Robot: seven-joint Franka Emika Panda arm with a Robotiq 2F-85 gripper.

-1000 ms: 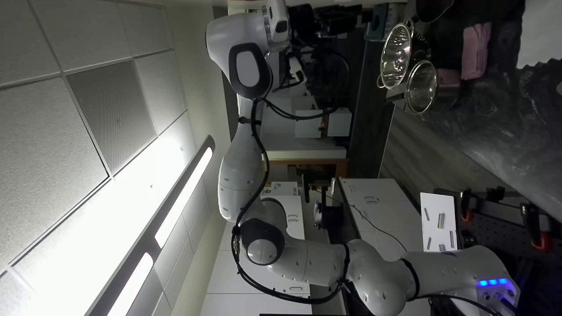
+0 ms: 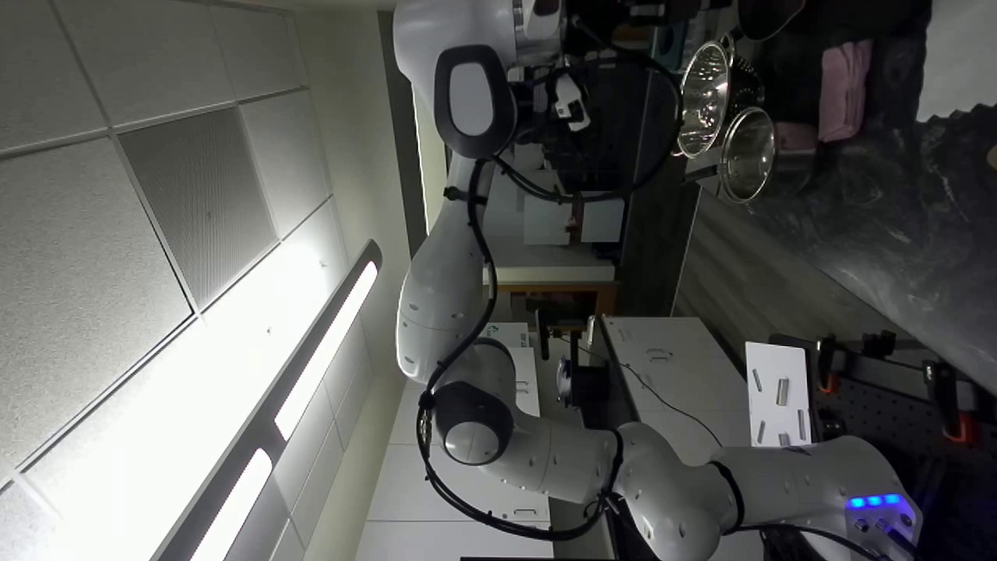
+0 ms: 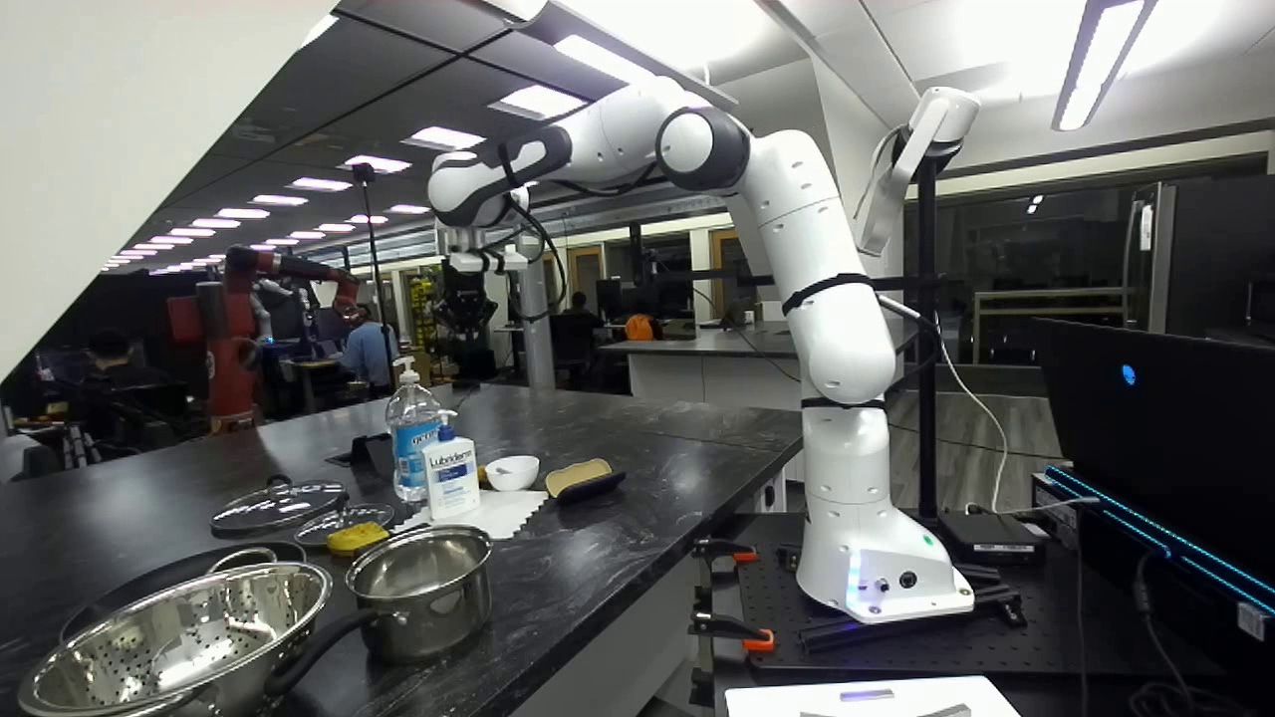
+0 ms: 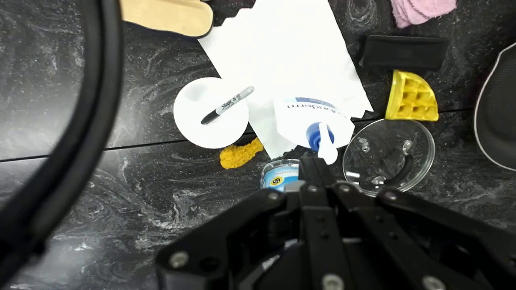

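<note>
My gripper is shut, and nothing shows between its fingers. In the second exterior view it hangs high above the dark counter, clear of the objects. Below it, the wrist view shows a white Lubriderm pump bottle [image 4: 309, 116] and part of a clear bottle with a blue label [image 4: 279, 175], largely hidden by the gripper. A marker [image 4: 227, 105] lies across a white bowl [image 4: 189, 113]. Beside the bowl are a yellow drumstick-shaped piece [image 4: 240, 153] and, farther right, a yellow waffle piece [image 4: 412, 96] near a glass lid [image 4: 387, 145].
A white sheet [image 4: 285, 43] lies under the Lubriderm bottle. A steel pot [image 3: 424, 592] and a colander [image 3: 179, 639] stand at the counter's near end. A pink cloth [image 4: 423, 9] and a black block [image 4: 405, 52] lie near the waffle. The counter left of the bowl is mostly bare.
In the first exterior view, the upper arm and wrist have shifted to the right and slightly up, with the gripper now mostly past the frame's top edge. The pot and colander stay in place.
</note>
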